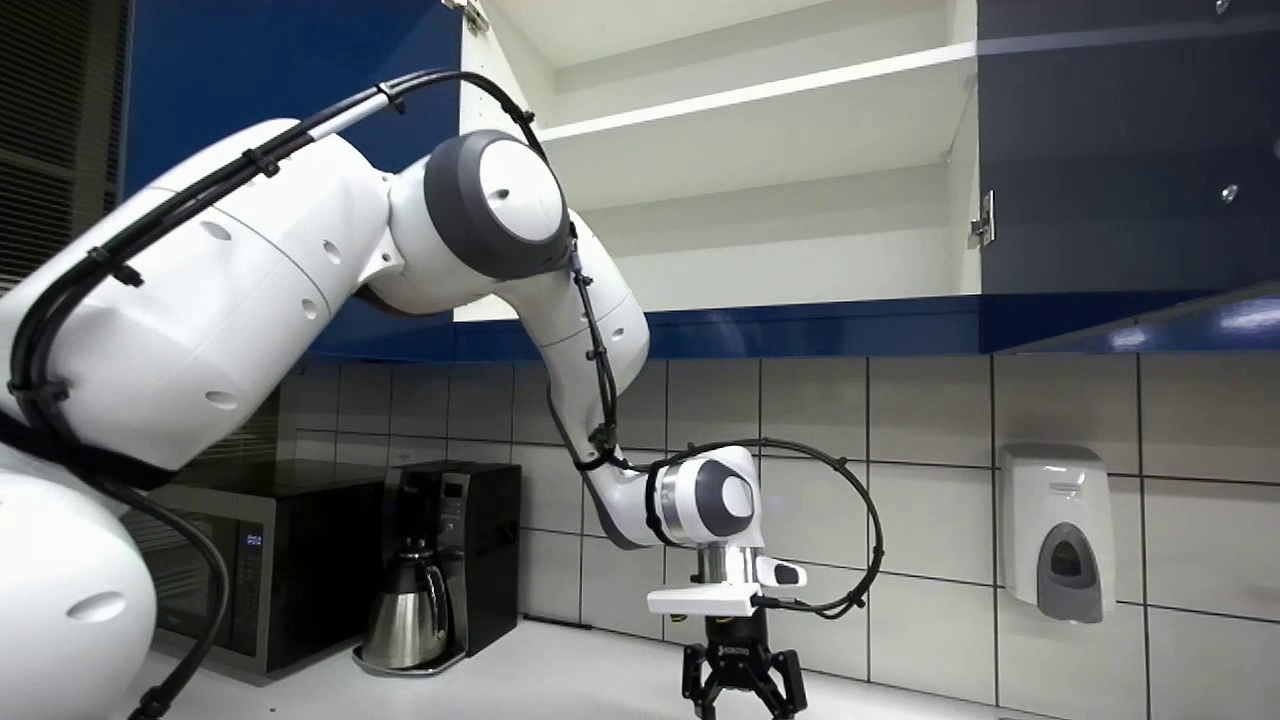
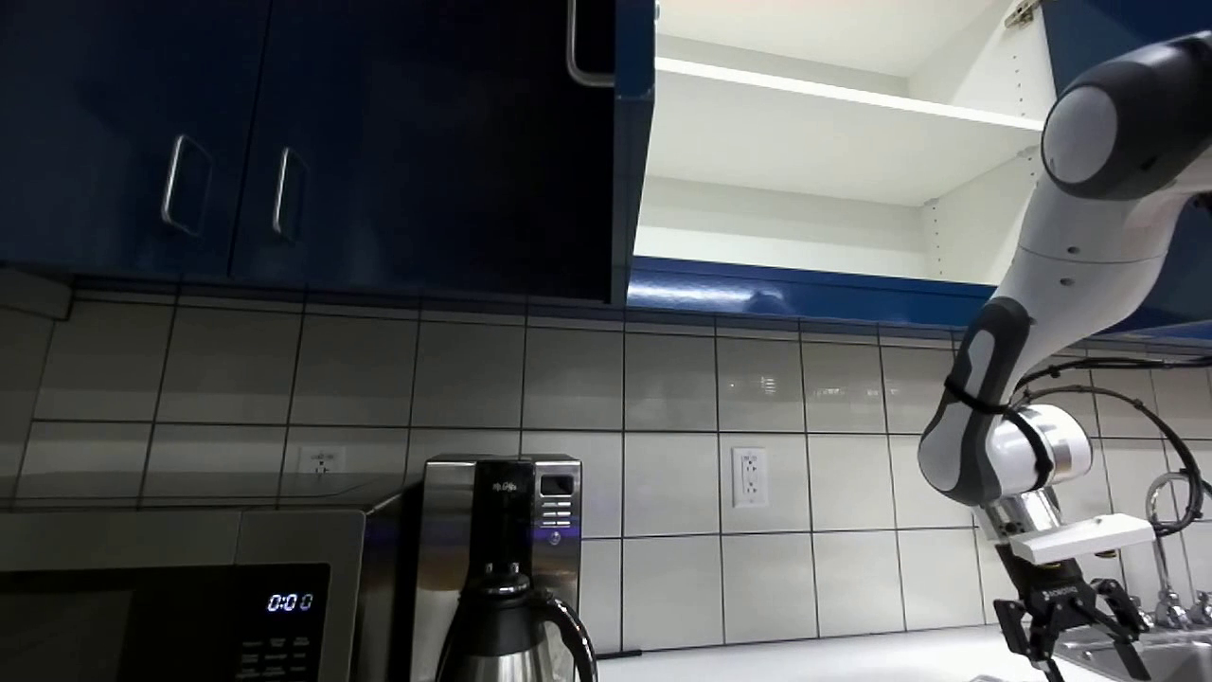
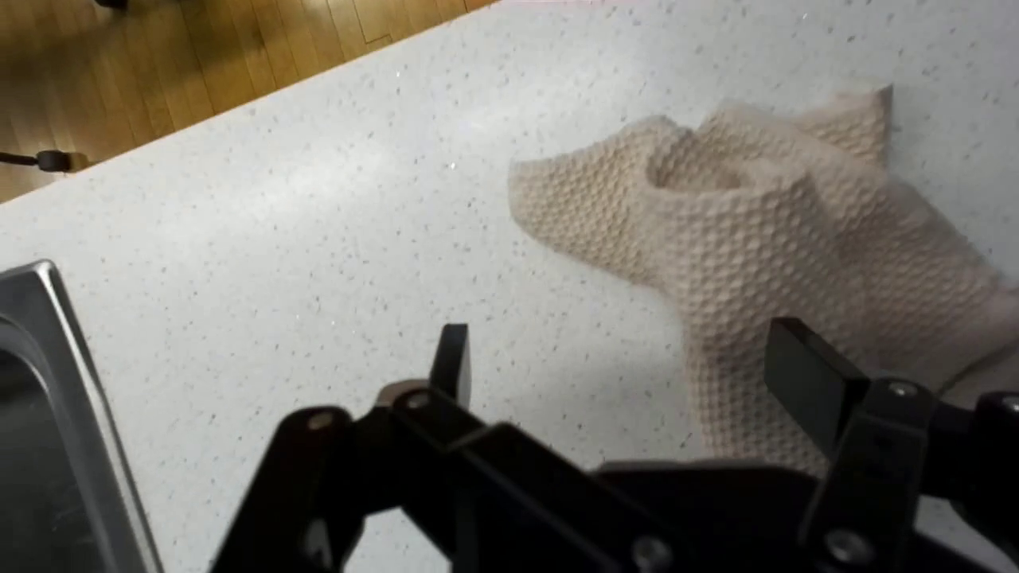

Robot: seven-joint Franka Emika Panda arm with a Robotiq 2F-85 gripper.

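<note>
In the wrist view a beige, waffle-textured cloth (image 3: 764, 248) lies crumpled on the white speckled counter. My gripper is open above the counter, its fingers wide apart. The right finger (image 3: 812, 382) overlaps the cloth in this view, while the left finger (image 3: 453, 368) shows against bare counter. Nothing is held between them. Whether any finger touches the cloth cannot be told. In both exterior views the gripper (image 1: 744, 706) points down over the counter, and the cloth is out of sight.
A metal sink edge (image 3: 95, 391) lies at the wrist view's left. A coffee maker (image 1: 480, 552) with a steel carafe (image 1: 408, 618) stands beside a microwave (image 1: 270, 564). The open upper cabinet (image 2: 818, 148) is empty where visible. A soap dispenser (image 1: 1058, 528) hangs on the tiles.
</note>
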